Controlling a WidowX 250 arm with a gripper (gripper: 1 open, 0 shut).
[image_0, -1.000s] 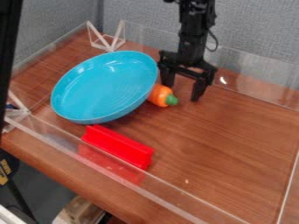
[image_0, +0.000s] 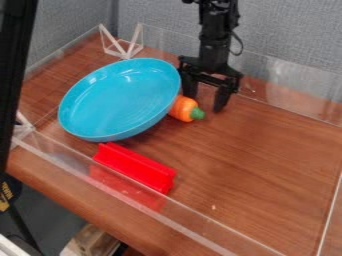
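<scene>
My black gripper (image_0: 206, 92) hangs at the back middle, just right of a blue oval plate (image_0: 118, 98), low over the wooden table (image_0: 261, 165). Its fingers stand apart with nothing clearly between them. An orange toy carrot (image_0: 182, 108) with a green top lies just below the gripper, against the plate's right edge. A red block (image_0: 134, 167) lies at the front left.
Clear low walls line the table's edges, with white bracket shapes (image_0: 120, 42) at the back left. A grey padded wall (image_0: 287, 50) stands behind. The right half of the table is clear.
My gripper has shifted slightly left and up from about a second ago. The plate, carrot and red block look unmoved.
</scene>
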